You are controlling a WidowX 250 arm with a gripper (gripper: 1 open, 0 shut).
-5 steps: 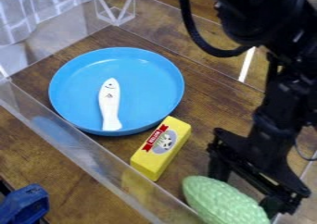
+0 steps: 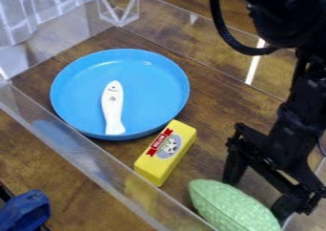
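My black gripper (image 2: 261,173) is open at the right, low over the wooden floor of a clear-walled bin, just behind a pale green, textured oblong object (image 2: 232,208) at the bottom edge. A yellow box with a red label (image 2: 158,161) lies left of the gripper. A blue plate (image 2: 166,92) holds a white fish-shaped object (image 2: 112,107) at the upper left.
Clear bin walls (image 2: 90,182) run along the left and back. A blue item (image 2: 23,214) lies outside at the lower left. Bare wood shows between the plate and the gripper.
The gripper has shifted slightly rightward. The green object has moved a little over the last second. The box and plate stay where they were.
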